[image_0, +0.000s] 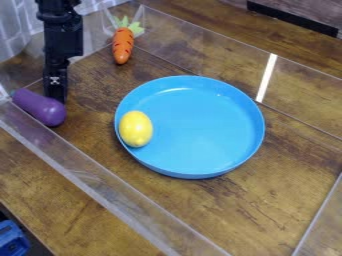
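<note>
A black gripper (56, 80) reaches down at the upper left, open, just above and behind a purple eggplant (39, 106) lying near the clear wall. A blue plate (201, 130) fills the centre, with a yellow oval object (135, 128) on its left side. An orange carrot (123, 42) with a pale green top lies at the upper middle, right of the arm.
Clear plastic walls border the wooden surface (187, 210) on several sides. A blue object (10, 239) sits at the lower left corner. Bare wood lies right of and below the plate.
</note>
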